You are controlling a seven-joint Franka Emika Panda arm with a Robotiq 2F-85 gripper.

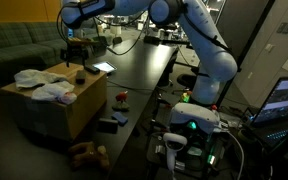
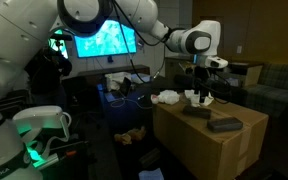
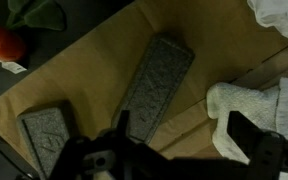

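My gripper is open, its dark fingers spread at the lower edge of the wrist view with nothing between them. In exterior view 2 it hangs above the cardboard box point(image 2: 224, 155). Two dark grey blocks lie flat on that box: a long one point(image 3: 156, 85) ahead of and partly between the fingers, and another point(image 3: 47, 137) to the left. To the right a white cloth point(image 3: 246, 110) is crumpled, partly covered by the right finger. A second white cloth point(image 3: 284, 14) shows at the top right corner.
Beyond the box's edge in the wrist view, a round red object point(image 3: 2, 43) and a dark green item point(image 3: 36, 12) lie lower down. Several small objects are scattered on the dark floor beside the box, including a brown item point(image 1: 88, 155). A sofa point(image 1: 24, 42) stands behind.
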